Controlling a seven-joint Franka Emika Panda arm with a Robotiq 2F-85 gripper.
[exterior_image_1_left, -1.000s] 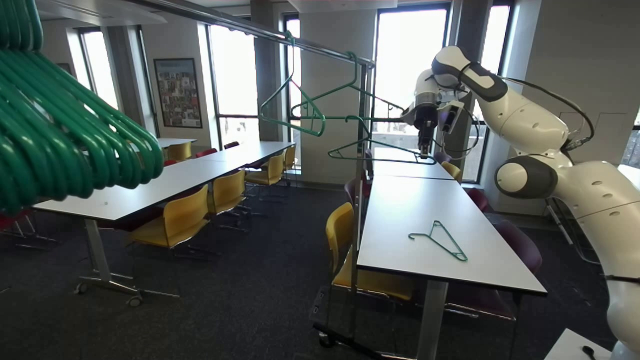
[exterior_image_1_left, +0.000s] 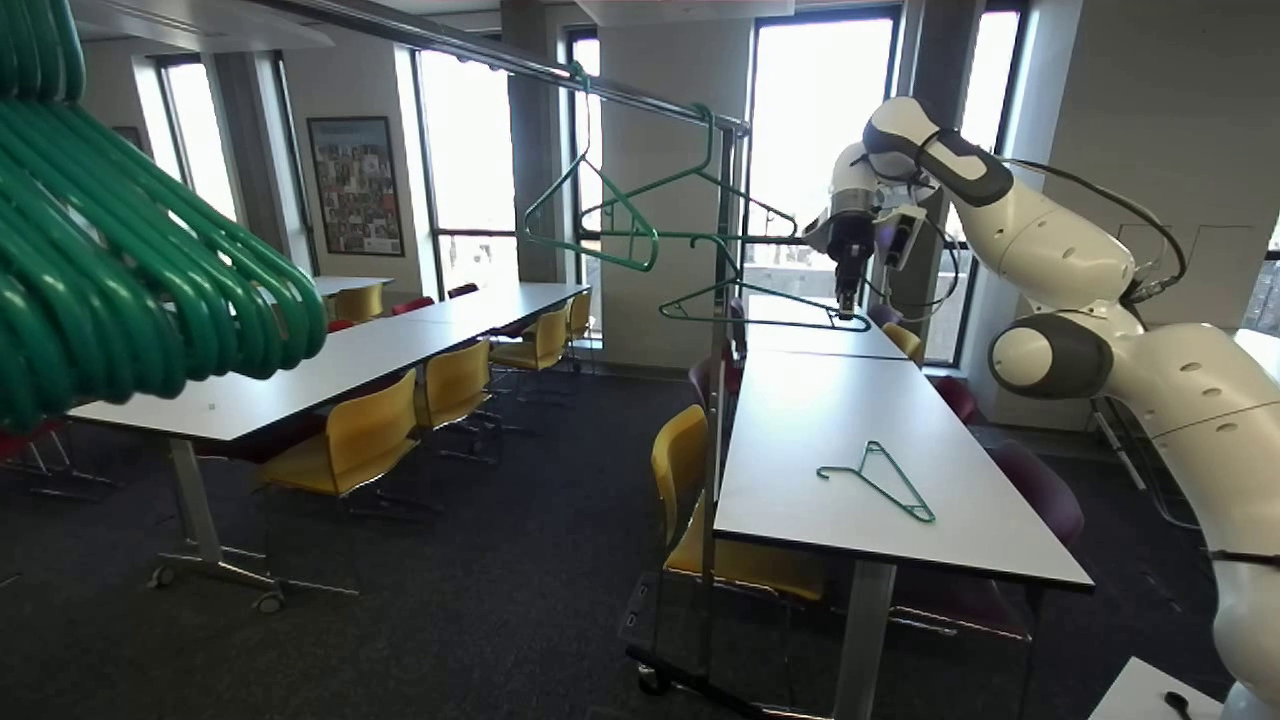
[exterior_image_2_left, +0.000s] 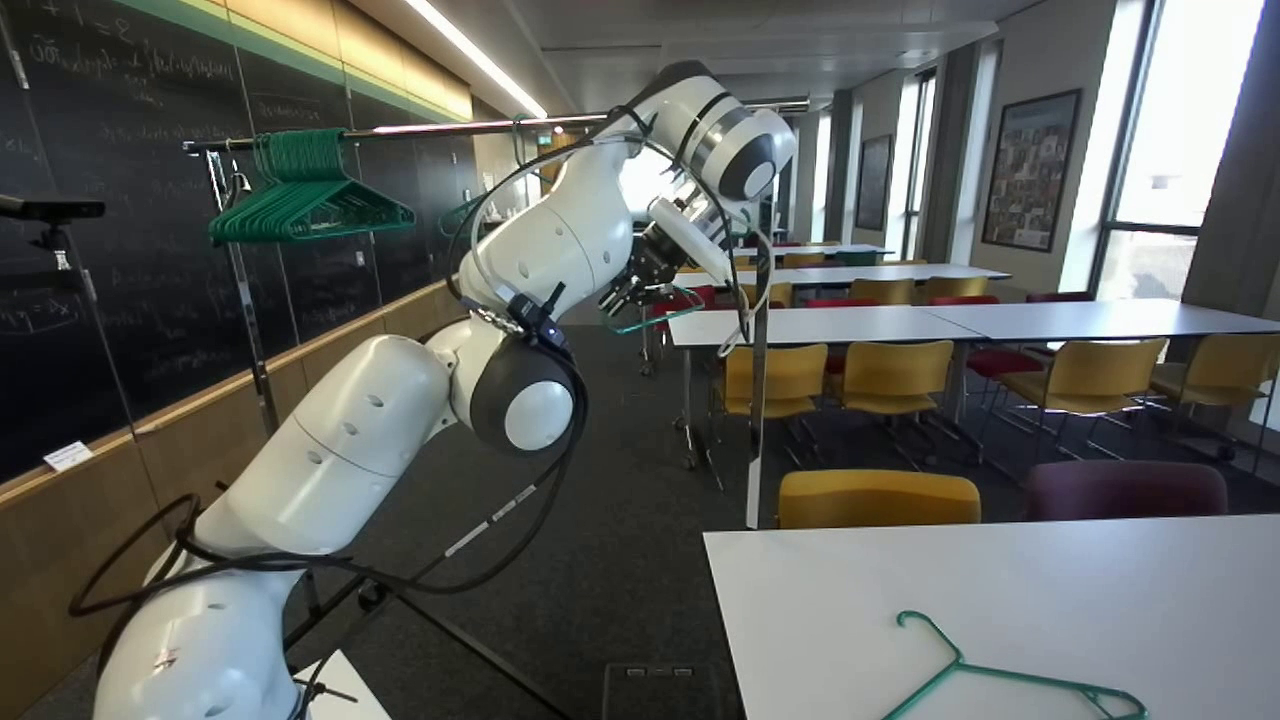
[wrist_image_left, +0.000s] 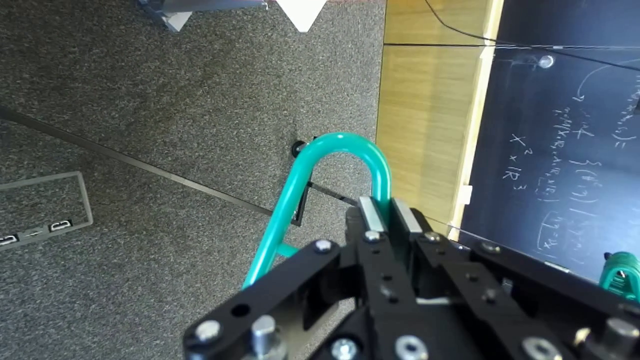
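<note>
A green hanger (exterior_image_1_left: 750, 322) is held at its right end by my gripper (exterior_image_1_left: 847, 307) in exterior view 1, its hook pointing up beside the rack's upright. In the wrist view, the gripper is shut on the rounded end of this green hanger (wrist_image_left: 295, 180); the rest of the hanger runs out of sight behind the black fingers. Exterior view 2 shows part of the held hanger (exterior_image_2_left: 672, 314) below the wrist, the rest of it hidden. Two other green hangers (exterior_image_1_left: 636, 230) hang from the rail (exterior_image_1_left: 636, 98), higher and to the left of the held one.
A row of green hangers (exterior_image_2_left: 314, 192) hangs at the rail's near end. One loose green hanger (exterior_image_1_left: 894, 486) lies on the white table (exterior_image_1_left: 792, 468). The rack's metal upright (exterior_image_1_left: 717, 420) stands close to the gripper. Yellow chairs (exterior_image_1_left: 681, 462) line the tables.
The gripper and its hanger have shifted very slightly downward. The hangers on the rail have barely moved. The loose hanger on the table has not moved.
</note>
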